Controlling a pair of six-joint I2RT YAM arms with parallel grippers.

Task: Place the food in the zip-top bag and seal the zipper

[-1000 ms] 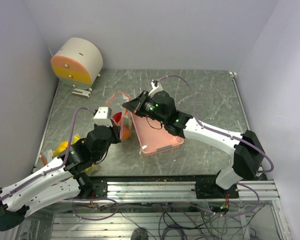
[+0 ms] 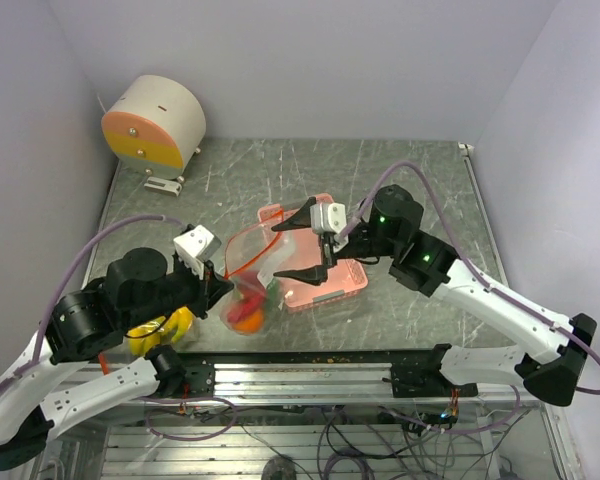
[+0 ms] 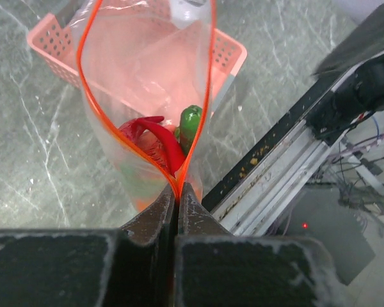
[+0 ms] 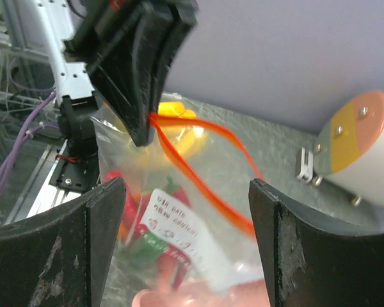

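Note:
The clear bag with an orange zipper edge is held up, its mouth spread wide. A red pepper and a green pepper show inside it, and something orange sits low in the bag. My left gripper is shut on one end of the orange zipper edge. My right gripper stands open on the bag's right side, its fingers spread apart. In the right wrist view the bag's mouth runs across the gap between those fingers, not gripped.
A pink basket lies behind and below the right gripper. Yellow food is partly hidden by the left arm. At the back left stands a rounded white bin. Counter at right is clear.
My right gripper stood close to the bag's mouth a second ago, and has since moved to the right and opened. The left gripper moved left.

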